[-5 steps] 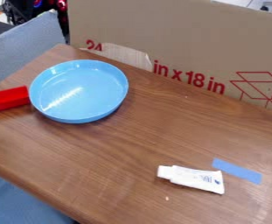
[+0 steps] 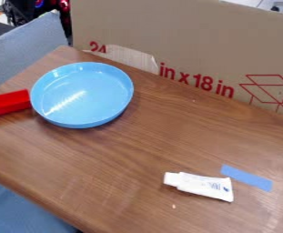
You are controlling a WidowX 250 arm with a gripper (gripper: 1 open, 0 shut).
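A round light-blue plate (image 2: 82,94) rests on the wooden table (image 2: 131,164) at the upper left. A white tube (image 2: 202,186) with a cap at its left end lies at the lower right, just below a strip of blue tape (image 2: 246,178). A red object (image 2: 5,103) lies left of the plate, cut off by the picture's edge. I cannot make out my gripper in this view.
A cardboard box (image 2: 192,45) stands along the back of the table. Grey-blue padded fabric (image 2: 16,59) is at the left edge. The middle of the table, between plate and tube, is clear.
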